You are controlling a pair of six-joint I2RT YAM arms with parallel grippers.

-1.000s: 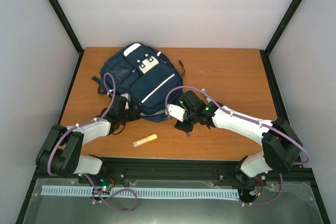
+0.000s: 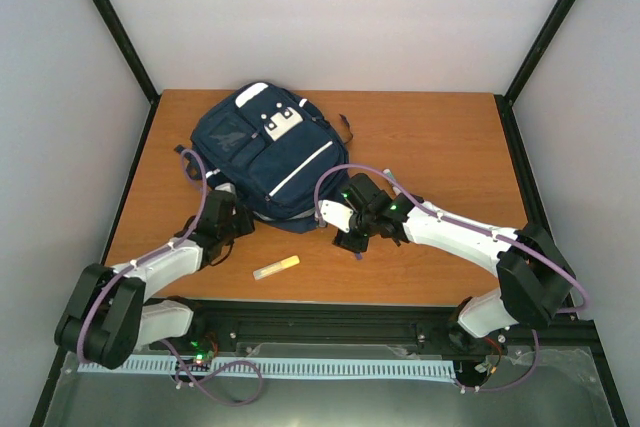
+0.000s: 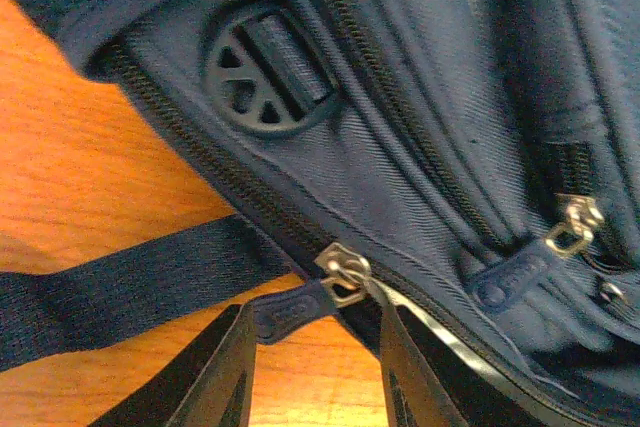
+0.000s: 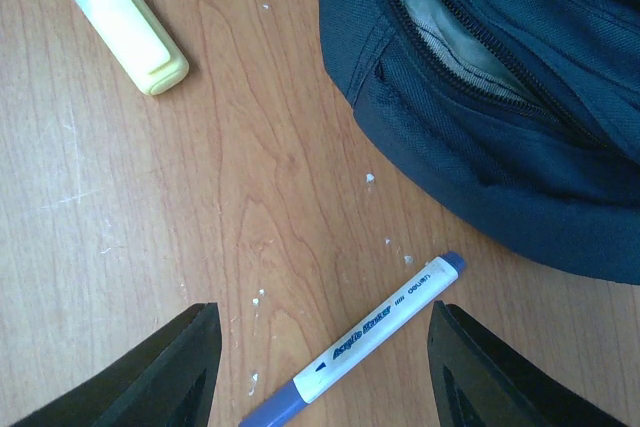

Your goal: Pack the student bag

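A navy backpack (image 2: 245, 147) lies on the table. In the left wrist view, a zipper pull (image 3: 290, 312) hangs from its slider at the bag's edge, in front of my left gripper. Those fingers stand part way apart and the pull reaches across between their tips; whether they grip it is unclear. My right gripper is open, nothing held, above a white marker with blue ends (image 4: 375, 332). Its wrist view also shows a parted zipper (image 4: 470, 57) on the bag, with grey lining inside.
A yellow-and-white stick-like item (image 2: 276, 267) lies in front of the bag. A pale green highlighter-like item (image 4: 130, 32) lies beyond the marker. Flat on the wood, a dark strap (image 3: 140, 287) runs out from the bag. The table's right rear is clear.
My left arm has shifted a little to the left along the bag's front edge. The right arm, the bag and the yellow item look unmoved.
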